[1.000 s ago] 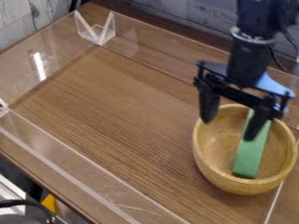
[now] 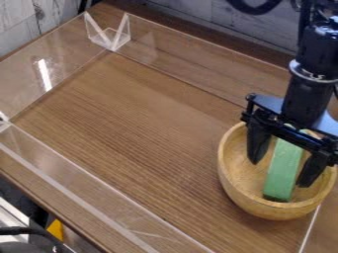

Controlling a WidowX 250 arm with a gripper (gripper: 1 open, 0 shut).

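Note:
My black gripper (image 2: 284,143) is open, low over a wooden bowl (image 2: 238,183) at the lower right of the camera view. A green elongated object (image 2: 282,176) lies in the bowl between my two fingers, its upper end partly hidden by the gripper. I cannot tell whether the fingers touch it.
A clear angular object (image 2: 109,32) stands at the back left of the wooden table (image 2: 113,128). The left and middle of the table are otherwise clear. A grey wall runs along the back, and black parts show at the bottom left edge.
Since a second ago my gripper has moved down into the bowl around the green object. Over the last second my gripper has moved down and to the right in the camera view.

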